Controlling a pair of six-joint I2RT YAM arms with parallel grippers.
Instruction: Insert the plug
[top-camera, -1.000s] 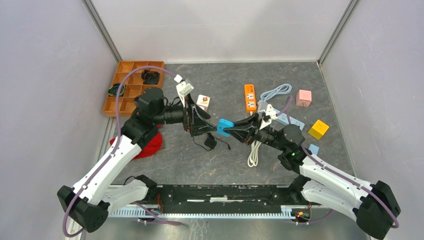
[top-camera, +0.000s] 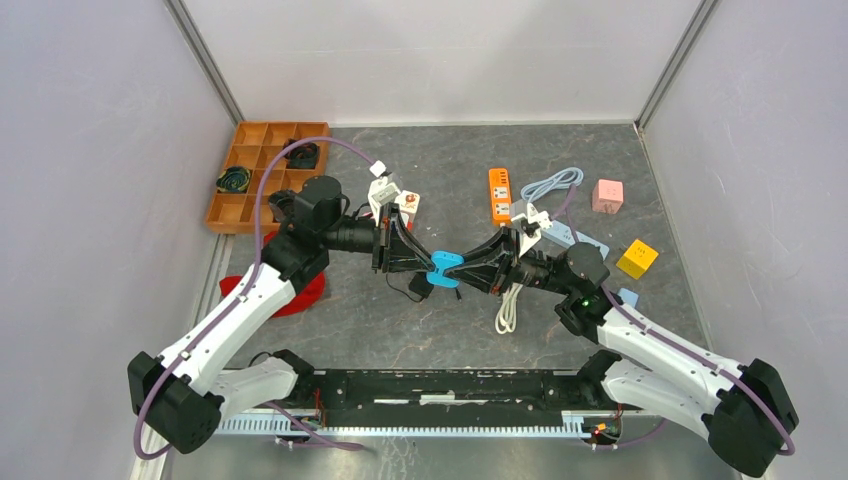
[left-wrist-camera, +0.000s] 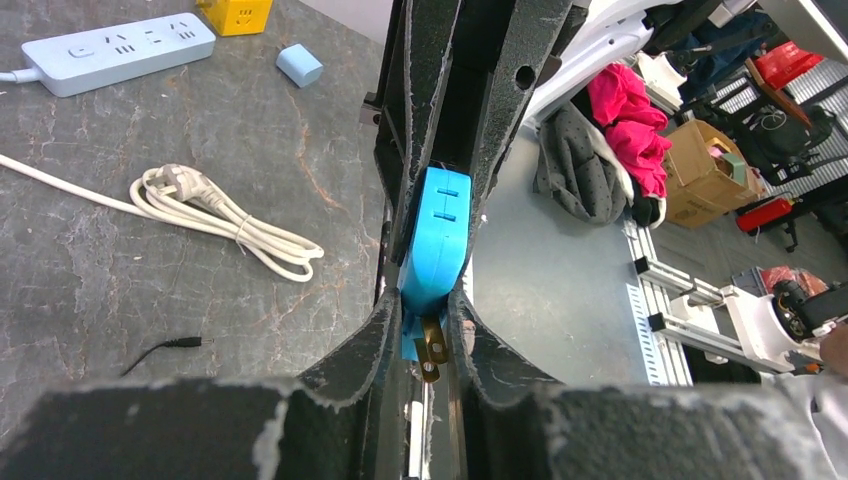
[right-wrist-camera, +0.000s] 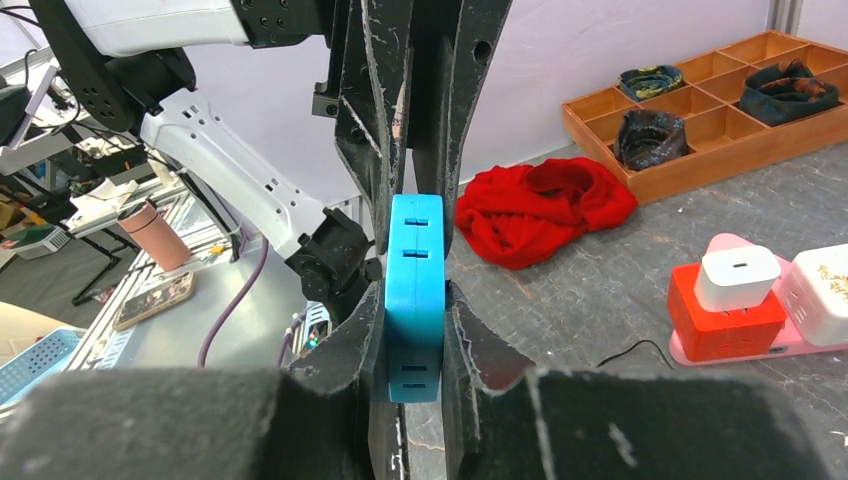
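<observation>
A blue plug adapter (top-camera: 445, 268) is held in mid-air between my two grippers, which face each other near the middle of the top view. My left gripper is shut on the adapter (left-wrist-camera: 438, 230), whose brass prongs show at its lower end in the left wrist view. My right gripper has its fingers at either side of the adapter (right-wrist-camera: 415, 270); whether they grip it cannot be told.
An orange power strip (top-camera: 500, 195), a pale blue strip (left-wrist-camera: 120, 55), a coiled white cable (left-wrist-camera: 250, 230), a red cloth (right-wrist-camera: 540, 210) and a wooden divider box (right-wrist-camera: 720, 100) lie around the grey worktop below.
Since a second ago my left gripper has moved toward the front and down, and the adapter now sits slightly nearer the front.
</observation>
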